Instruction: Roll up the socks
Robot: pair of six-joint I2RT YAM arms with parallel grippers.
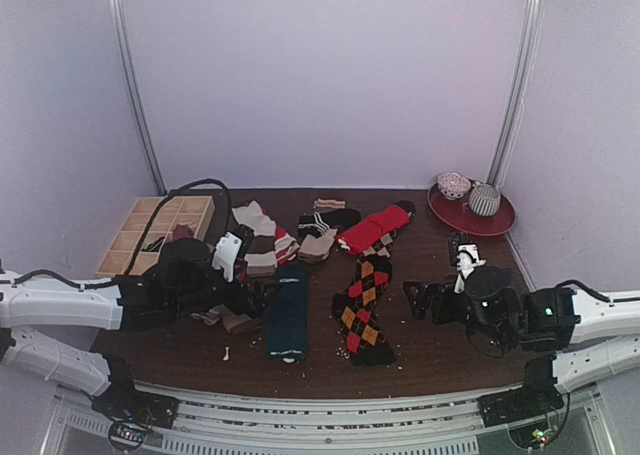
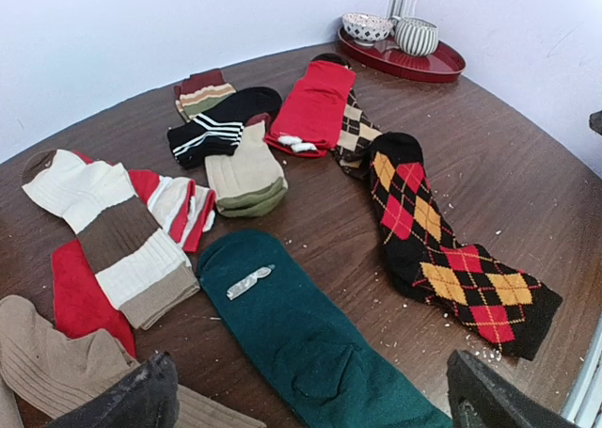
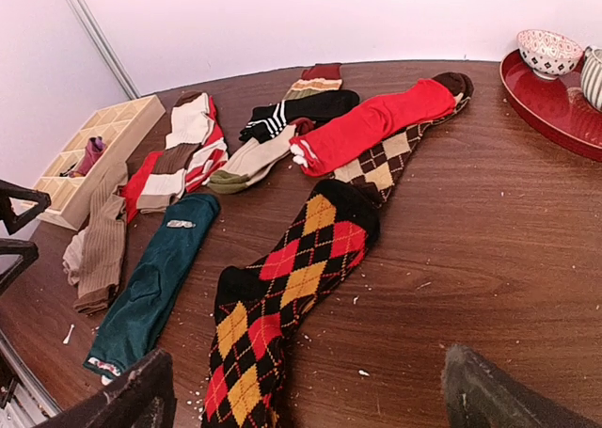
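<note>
A black sock with red and gold diamonds [image 1: 362, 305] lies flat on the open middle of the table, bent at its heel. Left of it a dark green sock [image 2: 301, 324] is stretched out, with a small pale tag [image 2: 250, 281] on it. Above that green sock's left side hovers my left gripper [image 1: 262, 297], open and empty. My right gripper [image 1: 420, 297] is open as well, to the right of the diamond sock and apart from it. Behind lie a red sock [image 3: 376, 125], a tan diamond sock [image 3: 388, 165], a black striped sock [image 2: 209, 136] and a beige-green sock [image 2: 246, 176].
At the left back stands a wooden divided box [image 3: 103, 132] with a dark reddish rolled item [image 3: 91, 155] in it. A red tray [image 1: 465, 215] with two bowls is at the back right. Brown socks [image 3: 102, 240] lie at the left. The table's right side is otherwise clear.
</note>
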